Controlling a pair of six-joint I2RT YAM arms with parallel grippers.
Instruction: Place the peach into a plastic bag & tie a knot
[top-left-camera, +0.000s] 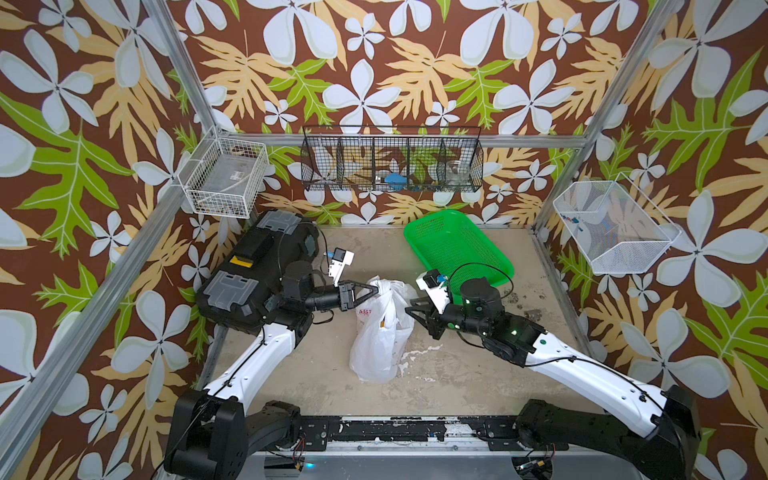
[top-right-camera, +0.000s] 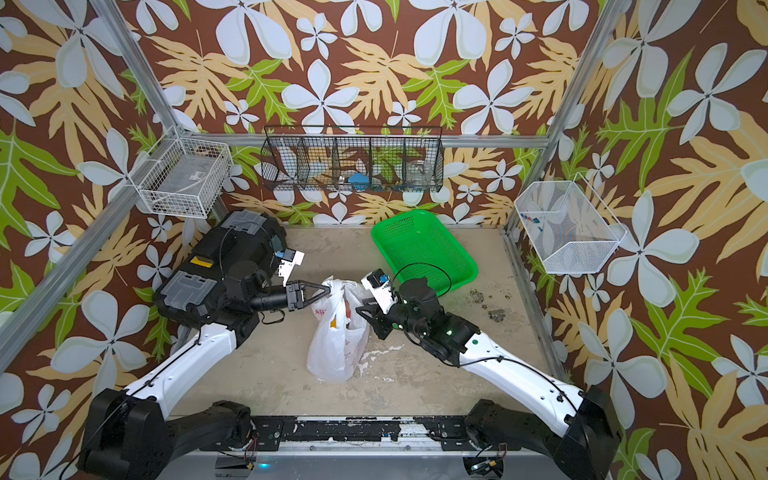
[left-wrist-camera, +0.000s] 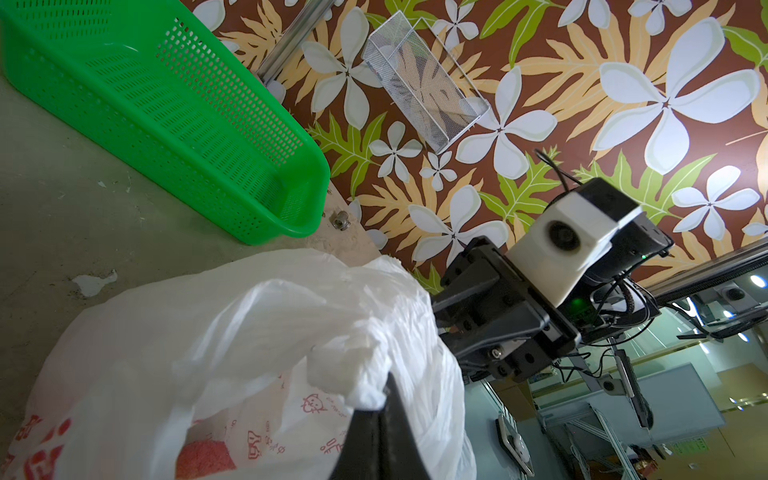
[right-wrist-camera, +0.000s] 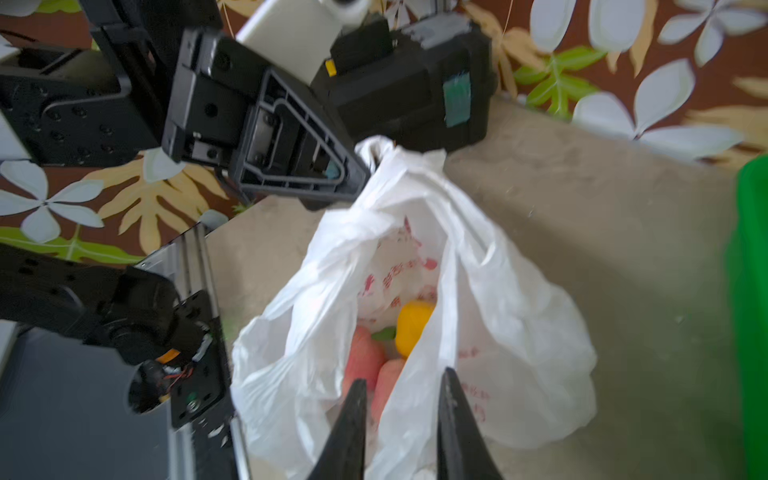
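A white plastic bag (top-left-camera: 376, 344) with red print stands mid-table, its top gathered at my left gripper (top-left-camera: 372, 289), which is shut on the bag's top (left-wrist-camera: 352, 360). In the right wrist view the mouth hangs partly open, showing pinkish-red fruit (right-wrist-camera: 364, 360), possibly including the peach, and a yellow fruit (right-wrist-camera: 412, 324). My right gripper (top-right-camera: 369, 312) is at the bag's right side, fingers part open, with bag film in front of or between them; I cannot tell whether any is held.
A green basket (top-left-camera: 488, 260) lies at the back right. A black toolbox (top-left-camera: 240, 288) is behind my left arm. Wire baskets hang on the walls. The front right of the table is mostly clear.
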